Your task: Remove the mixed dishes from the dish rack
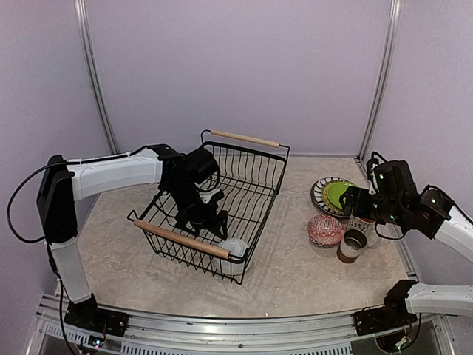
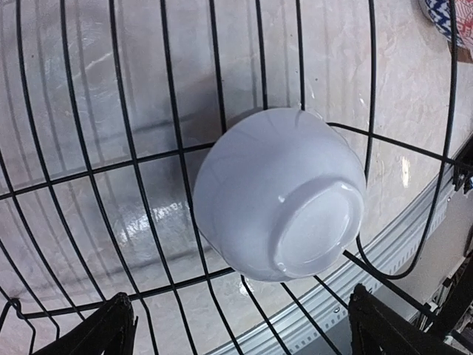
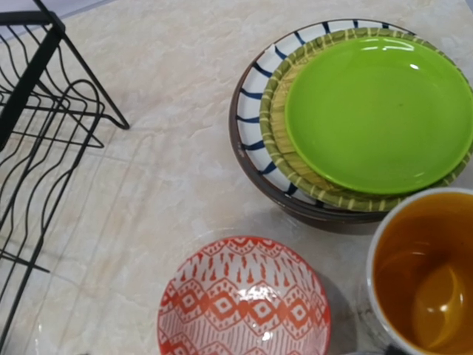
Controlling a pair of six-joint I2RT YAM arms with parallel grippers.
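A white bowl (image 2: pixel 277 192) lies upside down and tilted in the near right corner of the black wire dish rack (image 1: pixel 255 207). My left gripper hangs over the rack with its fingers (image 2: pixel 107 329) spread wide and nothing between them; in the left wrist view the bowl lies ahead of this gap, toward the right finger. At the right of the top view, my right gripper (image 1: pixel 355 201) hovers by the unloaded dishes. Only dark tips show at the bottom edge of the right wrist view, far apart.
Right of the rack sit a green plate (image 3: pixel 380 115) stacked on larger plates, a red patterned bowl (image 3: pixel 240 303), a mug with an orange inside (image 3: pixel 425 259) and a brown-and-white cup (image 1: pixel 351 244). Wooden handles (image 1: pixel 181 239) top the rack's ends. Counter between rack and dishes is clear.
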